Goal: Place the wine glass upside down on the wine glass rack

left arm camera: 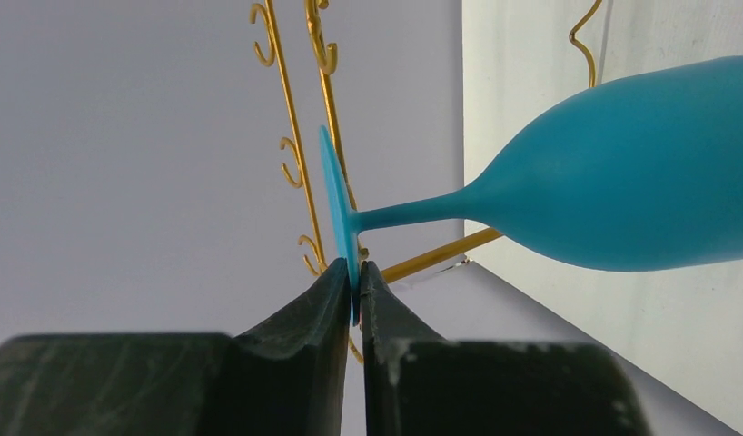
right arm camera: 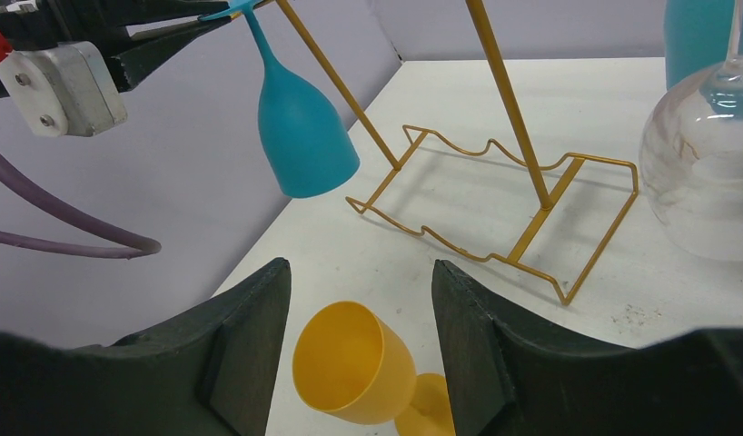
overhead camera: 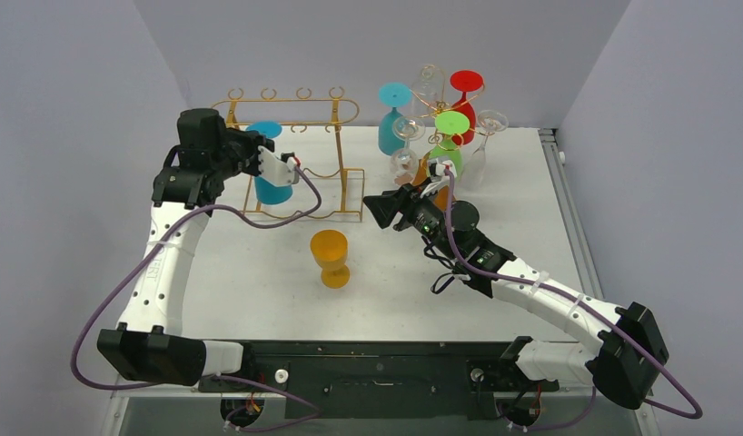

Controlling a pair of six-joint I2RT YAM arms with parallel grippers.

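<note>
A blue wine glass (left arm camera: pixel 622 168) hangs upside down at the gold rack (overhead camera: pixel 336 136). My left gripper is shut on the edge of its thin round foot (left arm camera: pixel 339 195). In the right wrist view the bowl (right arm camera: pixel 304 136) points down, well clear of the table and slightly tilted. The foot is close to the hooks (left arm camera: pixel 322 45) of the top rail; whether the stem sits in a hook, I cannot tell. My right gripper is open and empty, to the right of the rack's base in the top view.
An orange goblet (overhead camera: pixel 330 254) stands upright on the table in front of the rack. Behind my right gripper, a second stand (overhead camera: pixel 440 107) carries several coloured and clear glasses upside down. The table's front left is bare.
</note>
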